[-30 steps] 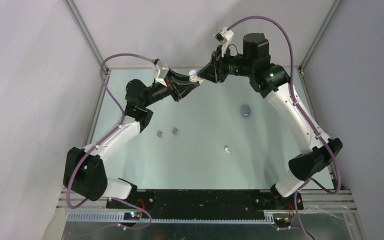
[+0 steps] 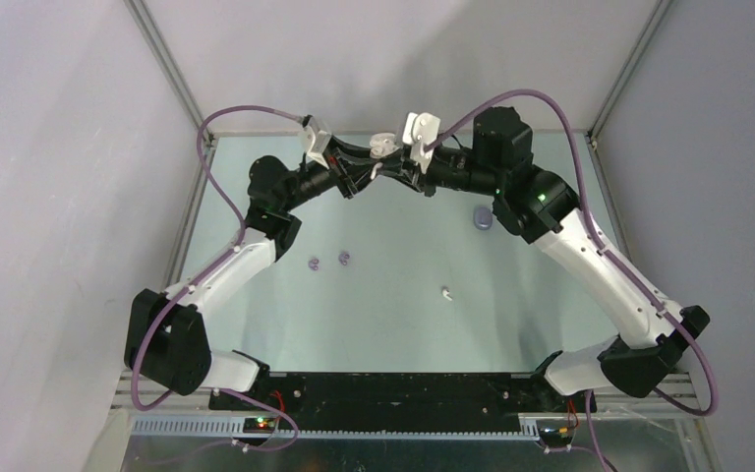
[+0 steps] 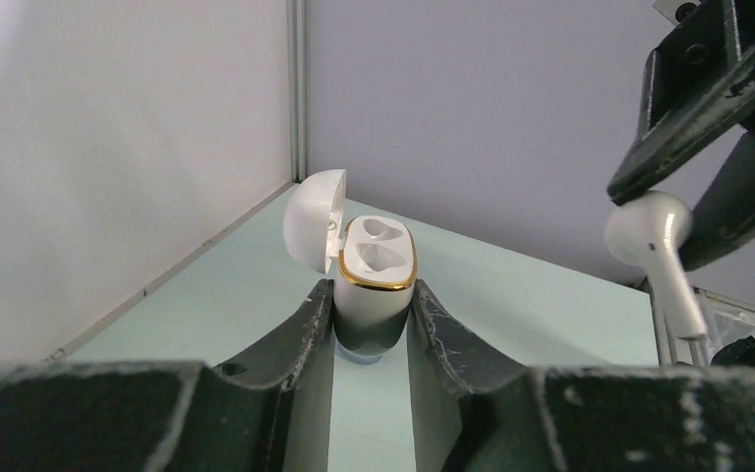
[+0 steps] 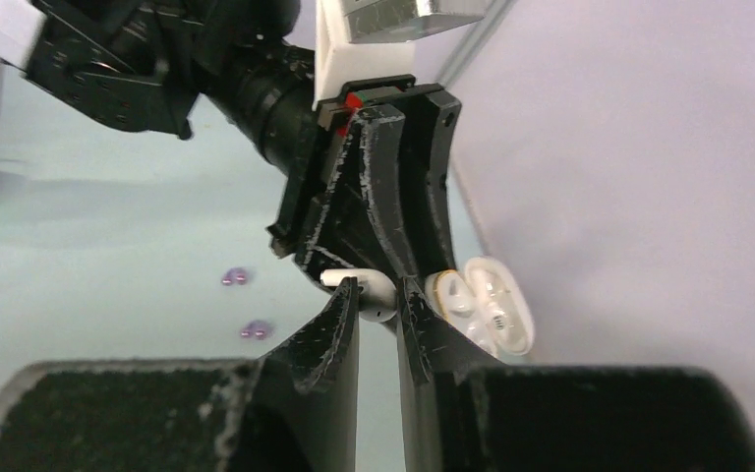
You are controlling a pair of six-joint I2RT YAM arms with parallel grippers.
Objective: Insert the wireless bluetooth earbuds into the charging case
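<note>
The white charging case with a gold rim is pinched in my left gripper, its lid standing open. Both of its earbud hollows look empty in the left wrist view. My right gripper is shut on a white earbud, whose stem points left in the right wrist view. At the right of the left wrist view that earbud hangs beside the case, apart from it. A second white earbud lies on the table toward the front, right of centre.
Two small purple earbuds lie left of centre on the pale table. A blue-grey oval case rests at the right. The two grippers are very close together near the back edge.
My right gripper has come down and slightly left in the top view, from beside the case to its front, with the arm swung outward. The left arm has kept still.
</note>
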